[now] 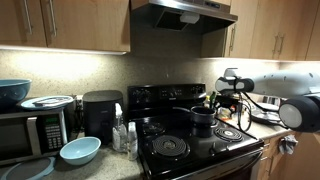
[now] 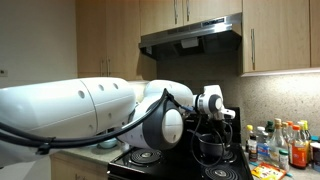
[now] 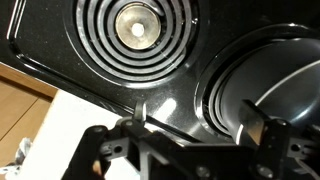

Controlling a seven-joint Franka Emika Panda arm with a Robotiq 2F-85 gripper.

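A dark pot (image 1: 203, 115) stands on the black stove (image 1: 180, 150), toward its back middle. In the wrist view the pot (image 3: 280, 85) fills the right side, with its rim near one of my fingertips. My gripper is open, its two fingertips well apart and stove surface showing between them. Whether the right finger touches the pot, I cannot tell. In exterior view 2 the arm reaches over the stove, and the pot (image 2: 212, 142) sits just below the wrist.
Bare coil burners (image 3: 137, 30) lie beside the pot. Clear bottles (image 1: 132, 140) and a light blue bowl (image 1: 80, 150) stand on the counter left of the stove. Several bottles (image 2: 299, 145) crowd the other side. The range hood (image 1: 185, 15) hangs above.
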